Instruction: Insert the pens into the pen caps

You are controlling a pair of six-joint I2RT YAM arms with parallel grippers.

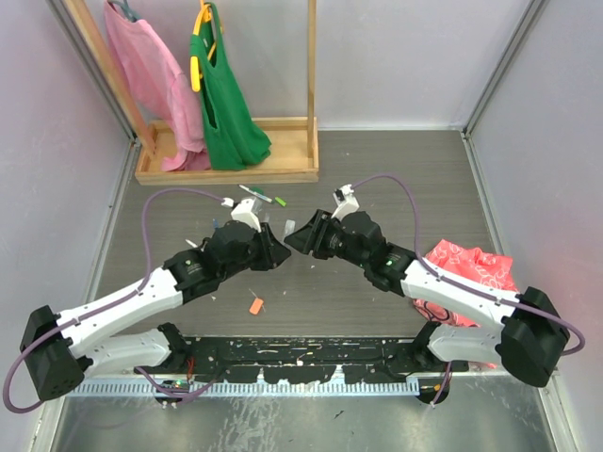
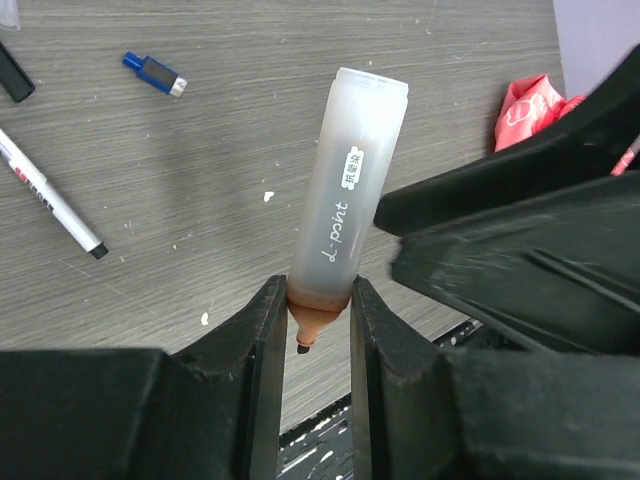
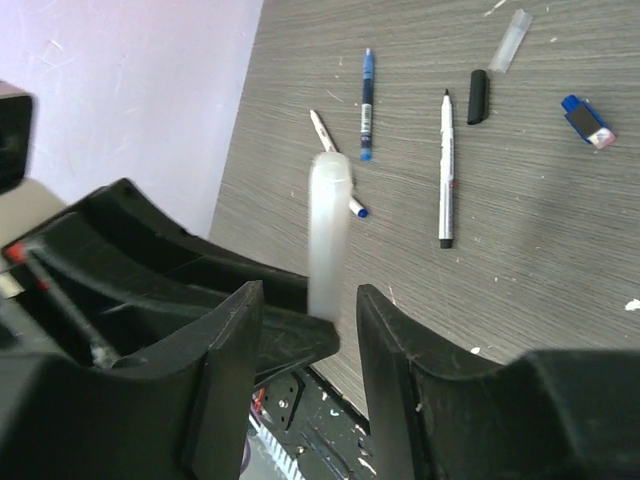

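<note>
My left gripper is shut on a translucent capped tube with an orange tip, held upright above the table. My right gripper is part open, its fingers coming to either side of the tube's upper end. On the table lie a white pen, a blue pen, another white pen, a black cap, a blue cap and a clear cap.
A wooden rack with hanging clothes stands at the back. A red cloth lies at the right. An orange piece lies near the front; the table right of centre is clear.
</note>
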